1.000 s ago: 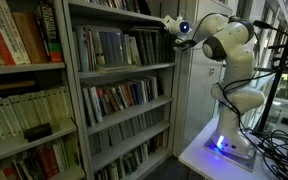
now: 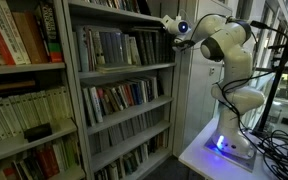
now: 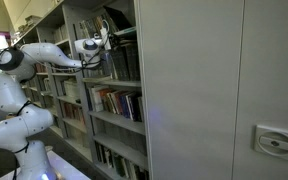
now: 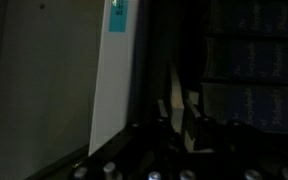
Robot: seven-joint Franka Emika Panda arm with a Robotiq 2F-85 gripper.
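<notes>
My gripper (image 2: 168, 22) is up at the right end of the high bookshelf, by a row of dark books (image 2: 147, 47). From the other side, exterior view 2 has the gripper (image 3: 106, 38) near the top shelf, above dark volumes (image 3: 121, 62). In the dim wrist view, the gripper points into a dark gap left of stacked-looking dark books (image 4: 249, 50) with faint lettering. A pale narrow shape (image 4: 176, 88) shows at the fingertips; whether it is a finger or something held is too dark to tell. How far the fingers stand apart cannot be made out.
A white upright panel (image 4: 117, 75) with a blue label (image 4: 118, 15) runs close along the gripper's left in the wrist view. Shelves of books (image 2: 129, 97) fill the wall below. The white table (image 2: 209, 160) at the arm's base looks bare in front.
</notes>
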